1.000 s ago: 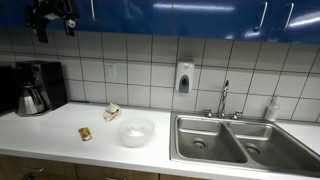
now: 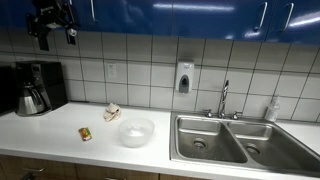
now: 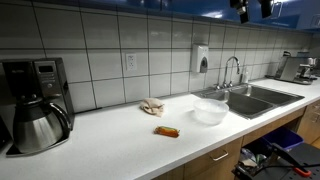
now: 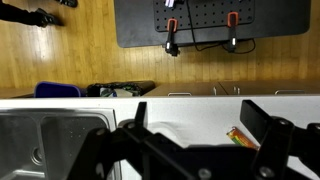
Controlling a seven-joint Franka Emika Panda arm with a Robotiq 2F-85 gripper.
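High at the upper left of exterior view 1, near the blue cabinets, my gripper (image 2: pixel 57 40) hangs well above the counter. Its two dark fingers are wide apart in the wrist view, and nothing shows between them, so it is open. A white translucent bowl (image 2: pixel 136 132) rests on the white counter, left of the sink. Left of the bowl lies a small orange, red and green packet (image 3: pixel 167 131). Behind them, by the tiled wall, sits a crumpled beige cloth (image 2: pixel 112 112). In the wrist view my gripper partly covers the bowl; the packet (image 4: pixel 239 136) is beside the right finger.
A double steel sink (image 2: pixel 240 144) with a faucet (image 2: pixel 223 99) takes up the counter's right side. A coffee maker with a steel carafe (image 3: pixel 40 126) stands at the left. A soap dispenser (image 2: pixel 184 77) is fixed to the wall. Bare counter lies around the packet.
My gripper is slightly lower in exterior view 1 than about a second ago. The bowl, packet and cloth have not moved.
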